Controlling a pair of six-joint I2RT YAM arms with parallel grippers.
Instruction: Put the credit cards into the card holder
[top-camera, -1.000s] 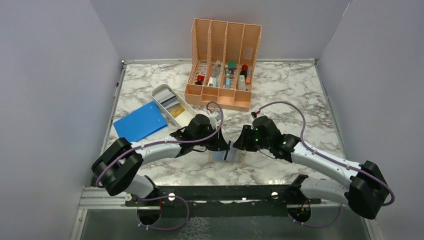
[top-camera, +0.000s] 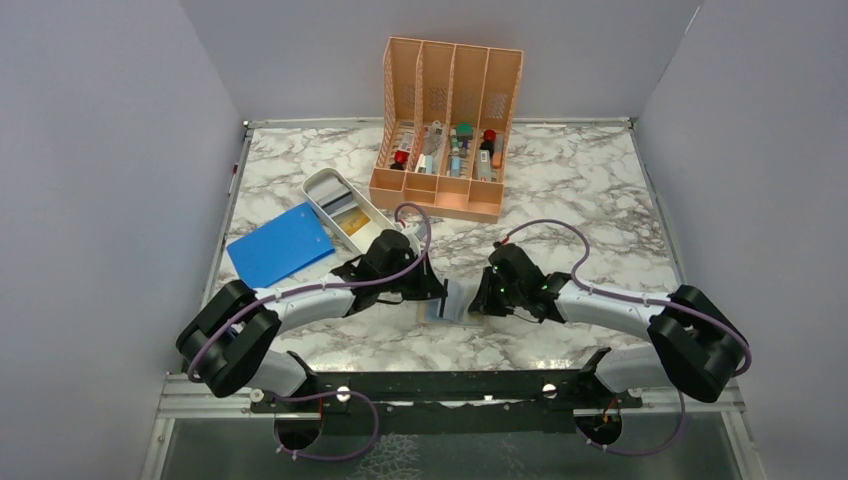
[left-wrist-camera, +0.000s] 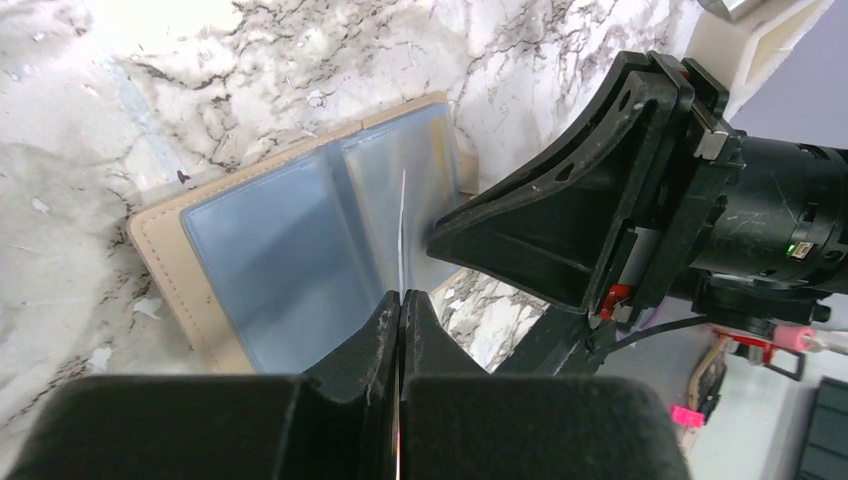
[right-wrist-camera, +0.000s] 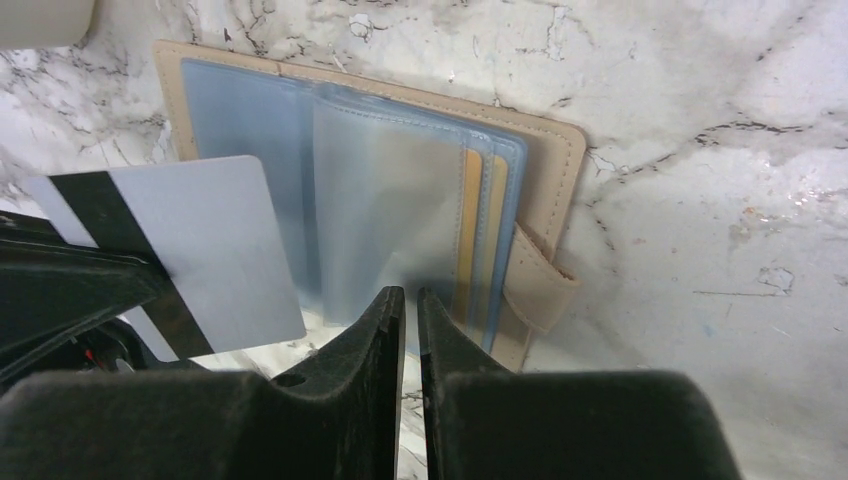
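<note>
My left gripper is shut on a silver card with a black stripe, which shows edge-on in the left wrist view. The card is held above the open beige card holder (left-wrist-camera: 165, 235), which has blue and clear sleeves (right-wrist-camera: 390, 190) and lies flat on the table. My right gripper is down at the clear sleeve, its fingertips close together with only a narrow slit between them. In the left wrist view, its dark fingers (left-wrist-camera: 520, 225) reach the sleeve. Whether sleeve film lies between them is hidden.
A white tray (top-camera: 316, 182) with more cards stands behind the left arm, beside a blue board (top-camera: 278, 245). An orange compartment rack (top-camera: 437, 209) with bottles and small items is at the back. The table's right side is clear.
My right gripper has come lower, its arm folding in toward the holder. The left gripper has shifted slightly left, keeping the card.
</note>
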